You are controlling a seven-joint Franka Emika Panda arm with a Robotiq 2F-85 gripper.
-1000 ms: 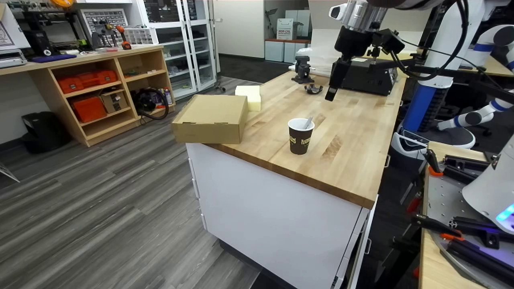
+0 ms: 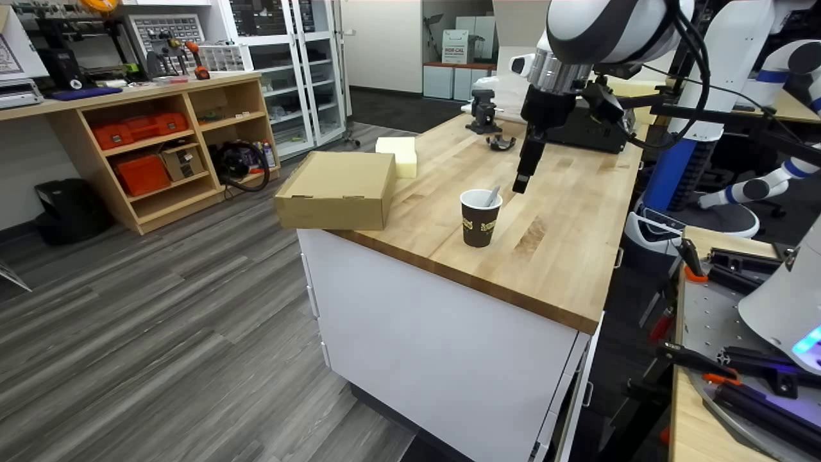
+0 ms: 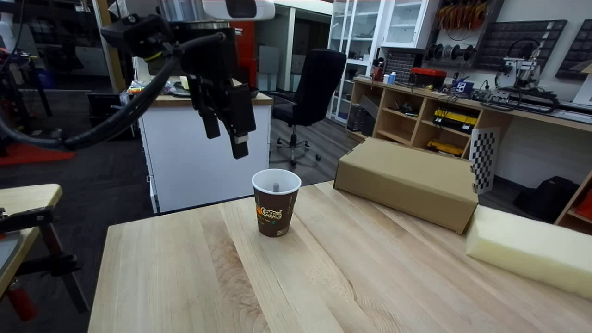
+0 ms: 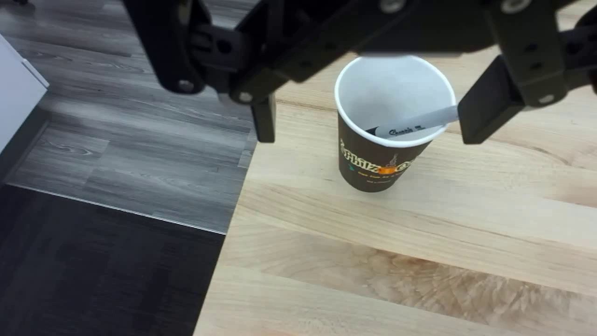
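A dark brown paper coffee cup with a white rim stands upright on the wooden tabletop, close to its near edge. Inside it a grey-white marker leans against the rim, dark end down. My gripper hangs above the tabletop, higher than the cup and apart from it. The wrist view shows the fingers wide open, one finger left of the cup and the other finger to its right, near the marker's upper end in the picture. Nothing is held.
A closed cardboard box sits on the table's edge, with a pale foam block beside it. A black device and a dark stand occupy the far end. Bare wood surrounds the cup.
In exterior view 1 my gripper has come nearer the cup, moving down and slightly left in the picture. The cup and marker have stayed in place.
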